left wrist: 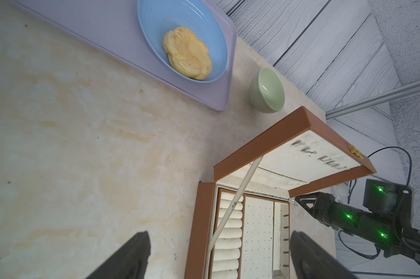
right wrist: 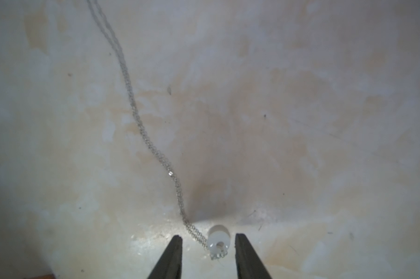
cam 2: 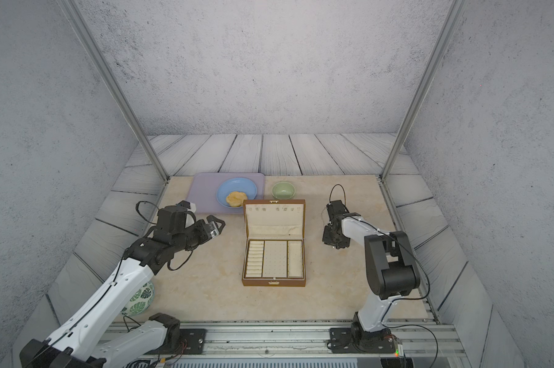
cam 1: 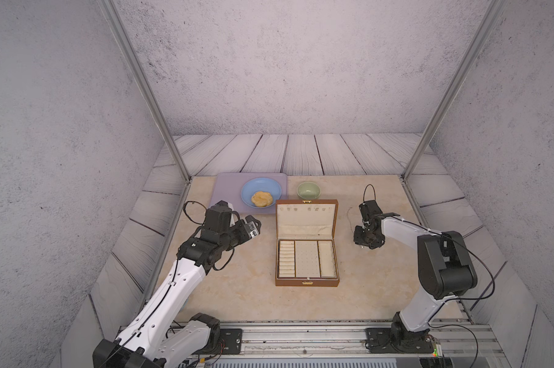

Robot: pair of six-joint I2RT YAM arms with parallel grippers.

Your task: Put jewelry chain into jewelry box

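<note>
A thin silver chain lies stretched over the table in the right wrist view, its near end with a small round pale piece. My right gripper points down over that end, the fingers part open, one finger on either side of the piece; I cannot tell whether they touch it. Only a faint far stretch of the chain shows in the top left view. The jewelry box stands at mid-table, lid up, its compartments empty. Left of the box my left gripper hangs open above the table with nothing between its fingers.
Behind the box stands a green bowl. A blue plate with a pastry rests on a purple tray at the back left. Bare table lies between the box and my right gripper.
</note>
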